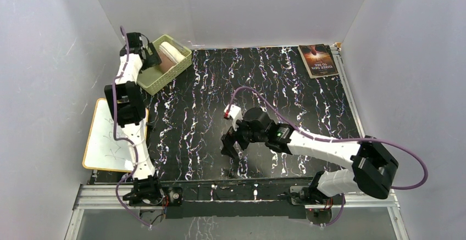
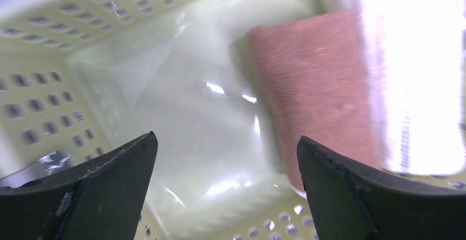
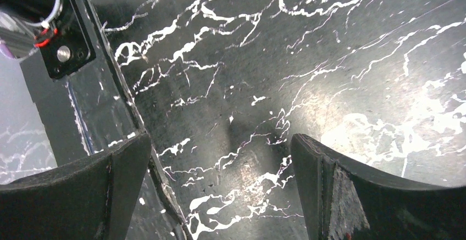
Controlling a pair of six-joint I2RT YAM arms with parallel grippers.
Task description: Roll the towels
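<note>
A brown towel (image 2: 324, 81) and a white towel (image 2: 420, 70) lie side by side at one end of the pale green basket (image 1: 177, 74). From above, the brown towel (image 1: 166, 62) is partly hidden by my left arm, while the white one (image 1: 172, 52) shows clear. My left gripper (image 1: 152, 57) is over the basket, its fingers (image 2: 104, 188) wide apart and empty. The brown towel is beyond the left fingertips, touching the white one. Over the front middle of the table, my right gripper (image 1: 234, 146) stands open, only bare table between its fingers.
A whiteboard (image 1: 110, 141) with an orange edge lies under the left arm. At the back right is a book (image 1: 319, 61). Most of the dark marbled table (image 1: 242, 70) is bare, and walls close in the back and both sides.
</note>
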